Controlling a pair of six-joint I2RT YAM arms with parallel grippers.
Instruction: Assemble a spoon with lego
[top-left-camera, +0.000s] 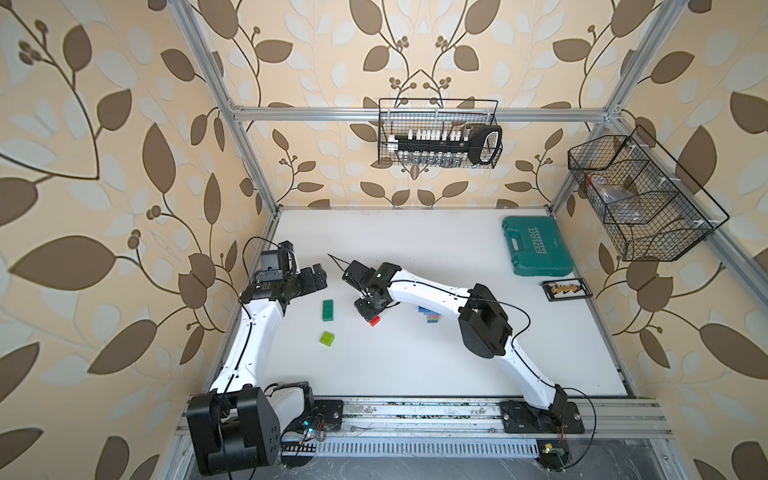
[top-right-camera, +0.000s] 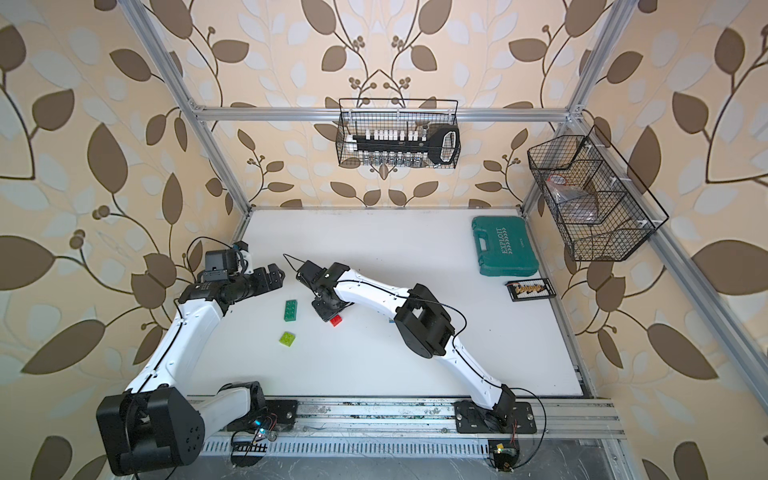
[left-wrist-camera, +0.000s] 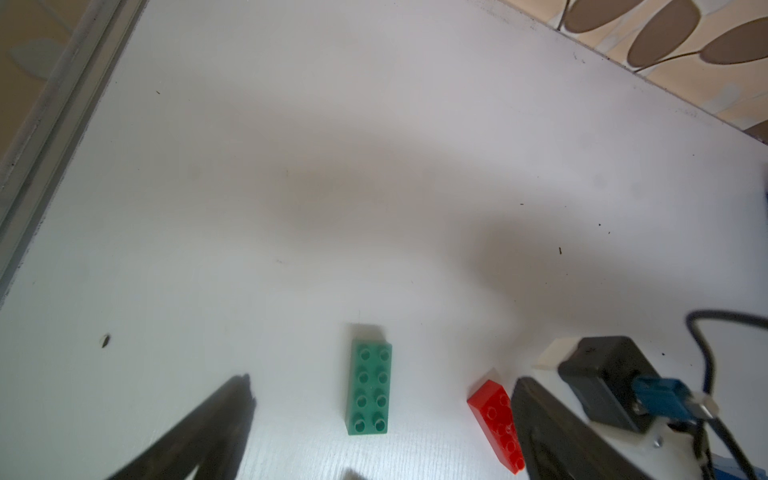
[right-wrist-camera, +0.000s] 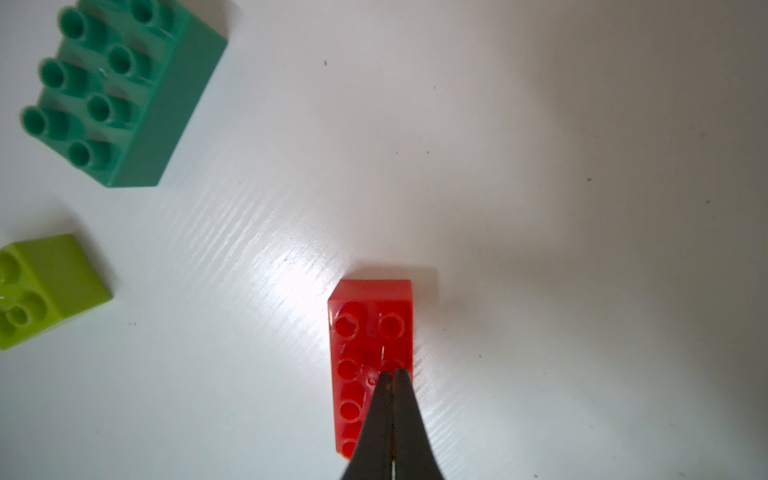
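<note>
My right gripper is shut, its tips touching each other over the studs of a long red brick (right-wrist-camera: 370, 328). Nothing is between them; the brick lies flat on the table beneath, outside the fingers. To its left in the right wrist view are a dark green brick (right-wrist-camera: 128, 84) and a small lime green brick (right-wrist-camera: 52, 284). My left gripper is open and empty, hovering back left of the bricks, with the green brick (left-wrist-camera: 369, 388) seen between its fingers but below them. The right arm partly covers several blue and multicoloured pieces (top-left-camera: 432, 315).
A green case (top-left-camera: 537, 245) and a small black tray (top-left-camera: 566, 289) sit at the table's right side. Wire baskets (top-left-camera: 438, 136) hang on the walls. The back and front of the white table (top-left-camera: 384, 364) are clear.
</note>
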